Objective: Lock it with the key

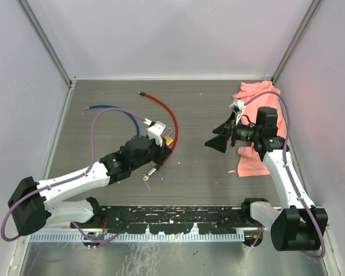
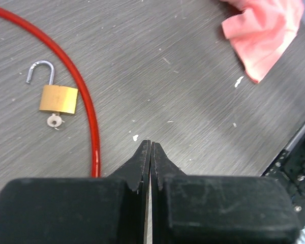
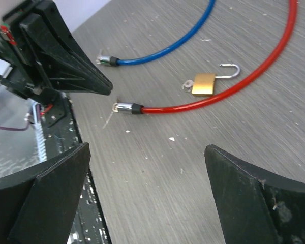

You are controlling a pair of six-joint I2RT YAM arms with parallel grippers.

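Note:
The red cable lock (image 1: 167,107) lies in a curve on the table, its metal end (image 3: 125,108) near the front. My left gripper is raised above the table, its fingers pressed together with nothing between them; in the left wrist view the cable runs down to their left. Beside the cable's inner side rests a brass padlock (image 2: 58,98) with its shackle open and a key (image 2: 54,120) at its base. My right gripper stands open and empty above the table on the right, clear of the cable.
A blue cable (image 1: 115,107) lies left of the red one. Pink cloth (image 1: 254,164) covers the table's right edge, partly behind my right arm. Between the two grippers the table is bare. A black rail (image 1: 167,215) borders the front.

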